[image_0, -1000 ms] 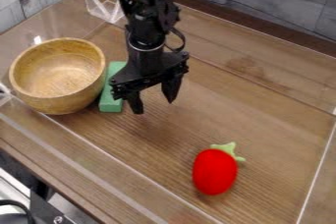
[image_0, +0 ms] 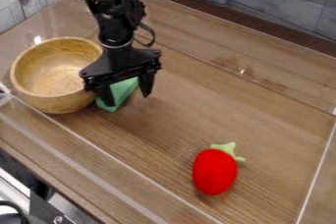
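Note:
My gripper [image_0: 121, 77] is low over a green block [image_0: 121, 94] just right of a tan bowl [image_0: 50, 83]. Its dark fingers reach down around the block's area; whether they are closed on it I cannot tell. The block's upper part is partly hidden by the gripper. A red object with a green stem [image_0: 215, 171], like a toy strawberry or tomato, lies at the front right.
The wooden table [image_0: 250, 81] is otherwise clear in the middle and right. A grey wall runs along the back. The bowl takes up the left side, close beside the gripper.
My gripper has moved left toward the bowl and over the green block, which now appears tilted, its lower end shifted slightly left.

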